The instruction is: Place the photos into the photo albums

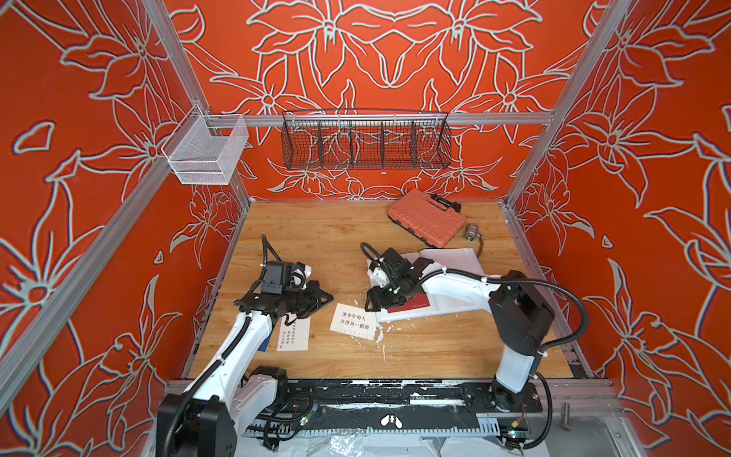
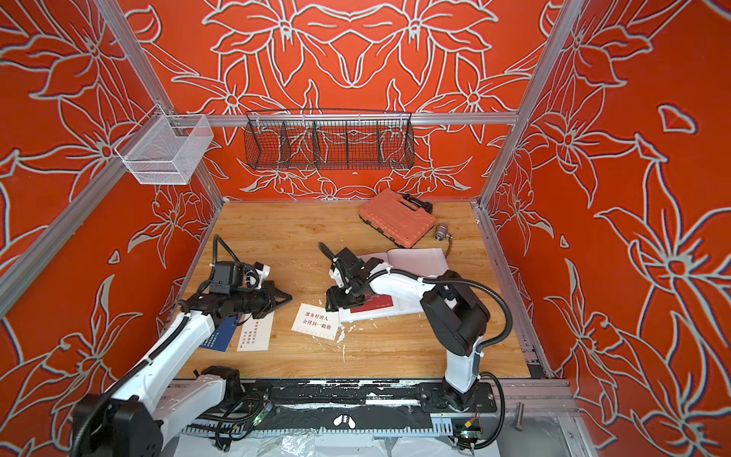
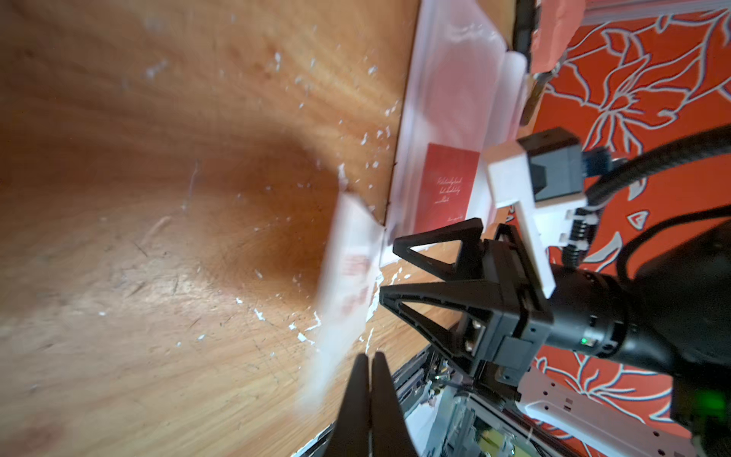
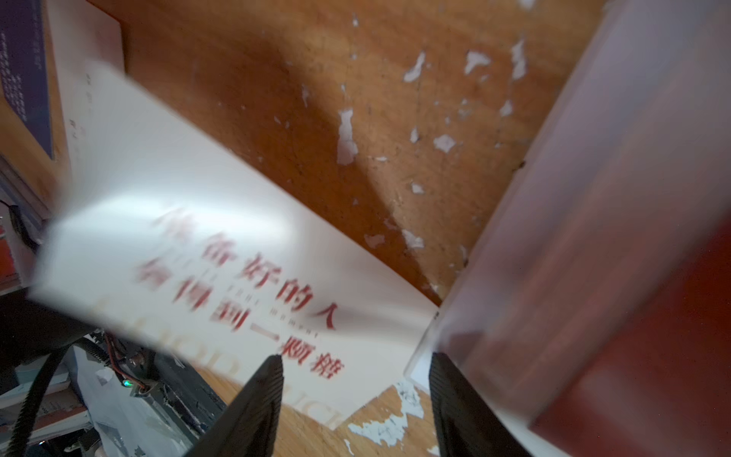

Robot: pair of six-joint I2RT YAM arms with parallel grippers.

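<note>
A white photo with red Chinese text (image 1: 352, 322) has its left end up off the table and its right end down beside the open album's (image 1: 457, 266) near-left corner, blurred in both wrist views. A red photo (image 3: 445, 185) sits inside the album's clear sleeve. A white card (image 2: 255, 332) and a blue card (image 2: 217, 335) lie at the left, partly under my left arm. My left gripper is shut, nothing visible between its fingers, just left of the text photo. My right gripper is open over the album's near-left corner and the photo's edge, nothing held.
An orange case (image 1: 426, 217) and a small metal object (image 1: 472, 231) are at the back right. A black wire basket (image 1: 365, 144) and a white one (image 1: 205, 160) hang above. The back left of the table is clear. Small white flakes litter the middle.
</note>
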